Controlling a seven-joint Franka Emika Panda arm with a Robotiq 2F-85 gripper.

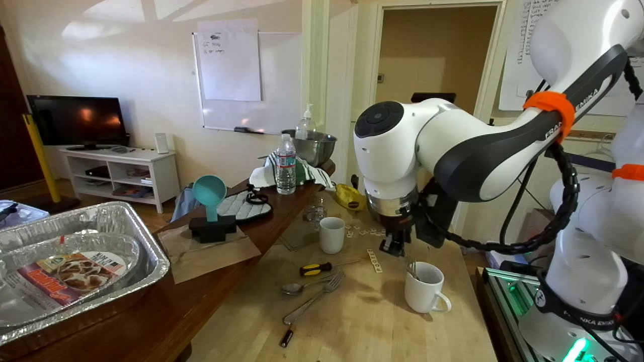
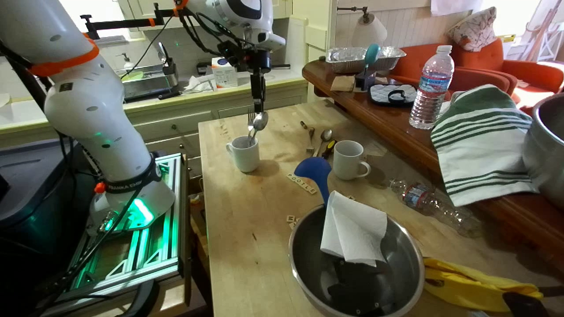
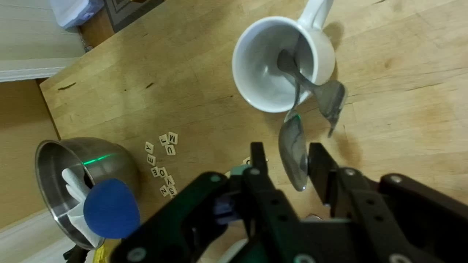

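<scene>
A white mug (image 1: 421,290) stands upright on the wooden table, holding a spoon (image 3: 293,151) and a fork (image 3: 329,97) whose heads lean out over its rim. My gripper is above the mug's rim, its fingers apart. In the wrist view the spoon's bowl shows in the gap, close to the right finger (image 3: 319,160); whether they touch is unclear. Exterior view 2 has the fingertips (image 2: 258,108) just over the spoon's bowl. The lower ends of the cutlery are inside the mug.
A second white mug (image 2: 347,160), a screwdriver (image 1: 315,269), loose cutlery and letter tiles (image 2: 301,184) share the table. A steel bowl (image 2: 297,253) holds a white cloth, with a blue utensil (image 2: 313,169) beside it. Bare table surrounds the cutlery mug.
</scene>
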